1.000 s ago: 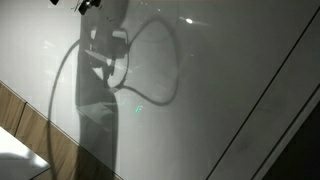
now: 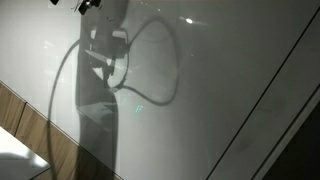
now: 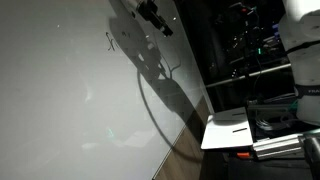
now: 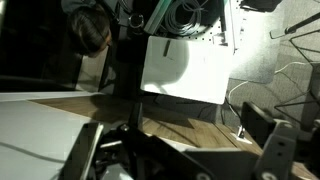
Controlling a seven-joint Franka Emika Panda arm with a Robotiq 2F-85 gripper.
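Note:
My gripper stands open in the wrist view, its dark fingers (image 4: 80, 150) wide apart at the lower edge with nothing seen between them. At the top of exterior view 2, the dark end of the arm (image 3: 150, 15) hangs in front of a broad white surface (image 3: 60, 110). Only dark tips of the arm (image 2: 88, 5) enter the top of exterior view 1. A small black thing or mark (image 3: 111, 41) shows on or before the white surface; what it is cannot be told. No loose object is clear on that surface.
A wood-coloured edge (image 2: 38, 135) borders the white surface (image 2: 200, 100), which carries the arm's shadow. Beyond it is a flat white panel (image 4: 185, 70) with coiled cables (image 4: 183, 17) behind. A dark-haired person's head (image 4: 88, 30) is at upper left in the wrist view.

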